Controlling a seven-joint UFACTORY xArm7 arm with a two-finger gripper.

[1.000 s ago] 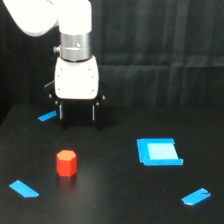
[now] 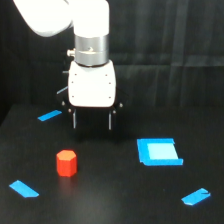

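A small red block (image 2: 66,163) with a six-sided outline stands on the black table, left of centre. Above and behind it, slightly to the right, hangs my gripper (image 2: 92,122). Its two thin dark fingers point down and stand apart, so it is open with nothing between them. Over to the right, a white square (image 2: 162,151) lies framed by blue tape (image 2: 145,161) on the table, and nothing stands on it.
Strips of blue tape lie on the table: one at the front left (image 2: 24,189), one at the front right (image 2: 196,197), one at the back left (image 2: 50,115). Dark curtains hang behind. The table's middle is bare.
My gripper has shifted to the right and a little lower in the view, its fingers still apart. The red block and the blue-framed square stay where they were.
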